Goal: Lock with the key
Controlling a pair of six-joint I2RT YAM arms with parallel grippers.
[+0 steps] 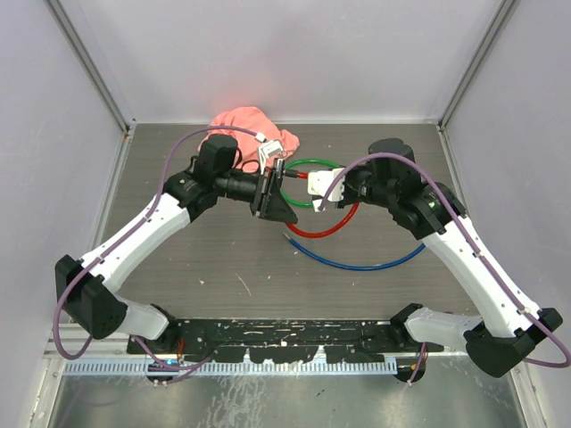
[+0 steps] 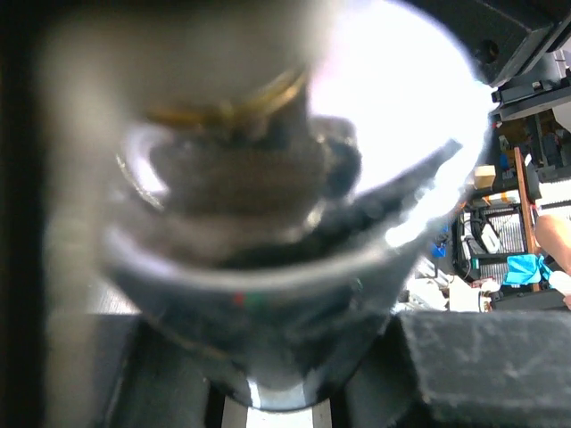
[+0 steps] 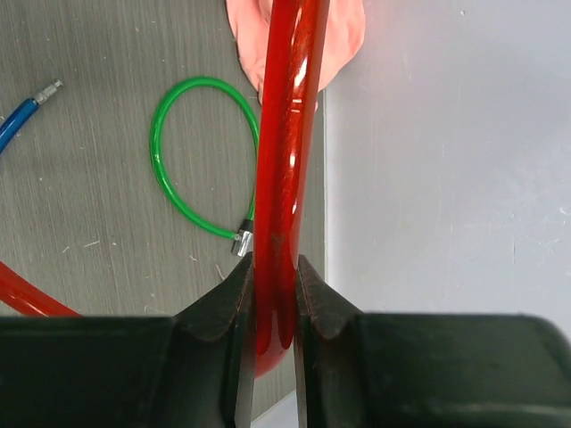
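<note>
A red cable lock (image 1: 326,233) loops between my two arms, its dark lock head (image 1: 290,171) just right of the left gripper (image 1: 278,194). In the left wrist view a shiny, blurred metal cylinder (image 2: 259,276) fills most of the picture, very close to the camera. Dark left fingers (image 2: 473,366) show below it, with a small bright strip in the gap. Whether that strip is the key, and how wide the fingers stand, is hidden. My right gripper is shut on the red cable lock's tube (image 3: 287,152).
On the grey board lie a green cable (image 3: 161,143) with a metal end and a blue cable (image 1: 357,267). A pink cloth (image 1: 245,123) is bunched at the back. Bare board (image 1: 214,276) lies in front of the arms.
</note>
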